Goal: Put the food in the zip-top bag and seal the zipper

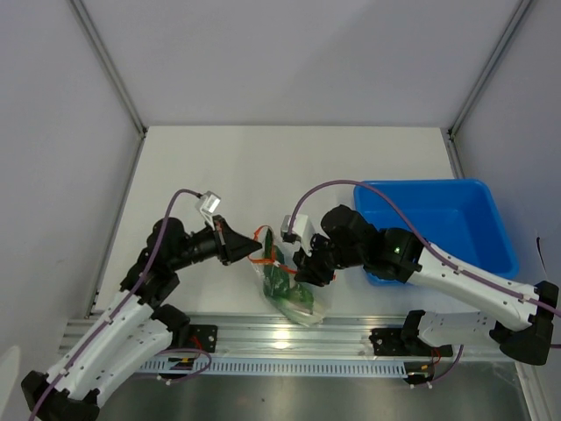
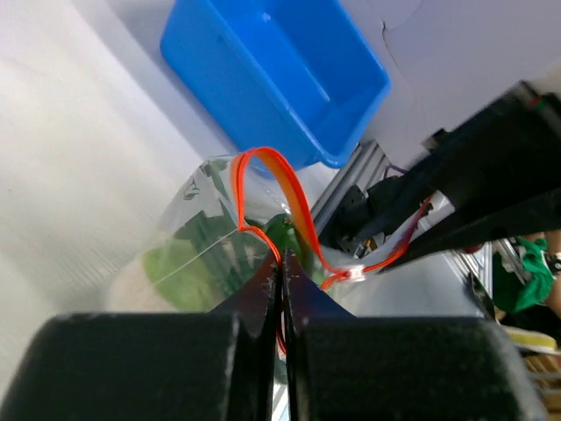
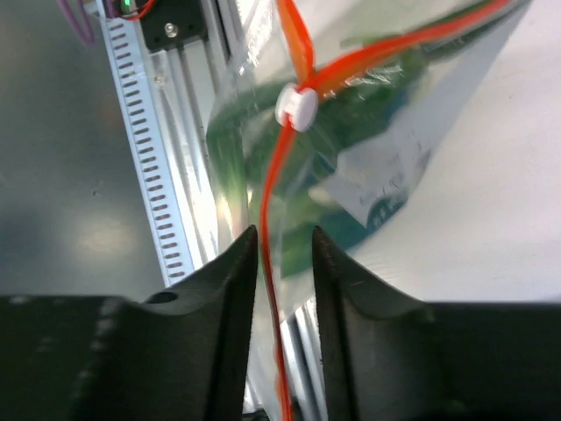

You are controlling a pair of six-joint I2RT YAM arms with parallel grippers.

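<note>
The clear zip bag [image 1: 294, 294] with green food inside stands at the table's front middle, its orange zipper strip [image 3: 401, 42] and white slider [image 3: 296, 107] on top. My left gripper [image 1: 252, 249] is shut at the bag's left end, on the thin orange strip [image 2: 241, 189], which runs down between its fingertips. My right gripper [image 1: 307, 274] is over the bag's right part; in the right wrist view its fingers [image 3: 330, 289] are part open, with the orange strip lying between them.
A blue bin [image 1: 438, 219] stands at the right of the table behind the right arm. The back and left of the white table [image 1: 245, 158] are clear. The metal rail [image 1: 272, 342] runs along the front edge.
</note>
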